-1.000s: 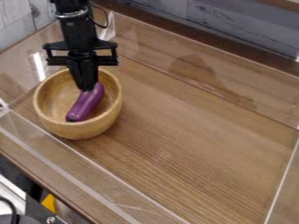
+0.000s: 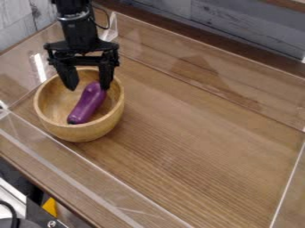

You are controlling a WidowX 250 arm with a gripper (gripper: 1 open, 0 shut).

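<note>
A purple eggplant-like object [image 2: 85, 106] lies in a round wooden bowl [image 2: 99, 133] at the left of the camera view. My black gripper [image 2: 84, 75] is above the back part of the bowl, open, with its fingers spread on either side and nothing between them. The far end of the purple object is just below it.
A bare wooden table surface [image 2: 215, 134] takes up the middle and right, with free room. A dark gap runs along the lower left edge, with a small yellow item at the bottom.
The gripper's fingers look wider apart than a second ago. The bowl and purple object look unmoved.
</note>
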